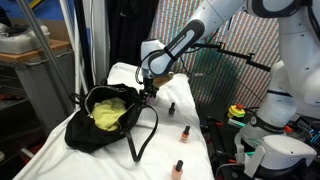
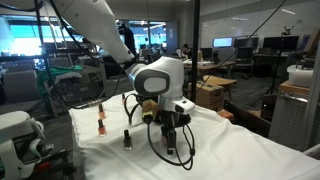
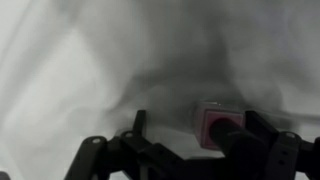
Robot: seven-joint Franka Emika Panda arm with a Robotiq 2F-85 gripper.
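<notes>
My gripper is open in the wrist view, pointing down at the white cloth. A small pink bottle with a black cap stands between the fingers, close to the right one. In exterior view 2, the gripper (image 2: 169,148) is low over the cloth, beyond a black strap loop. Exterior view 1 has the gripper (image 1: 151,97) just beyond the bag's far right side, mostly visible there.
A black bag (image 1: 77,132) with yellow material (image 1: 112,112) inside lies open, its strap looping right. Small bottles stand on the cloth: a dark one (image 1: 171,109) and two orange-pink ones (image 1: 185,133). The same arm's base (image 1: 270,150) is at right.
</notes>
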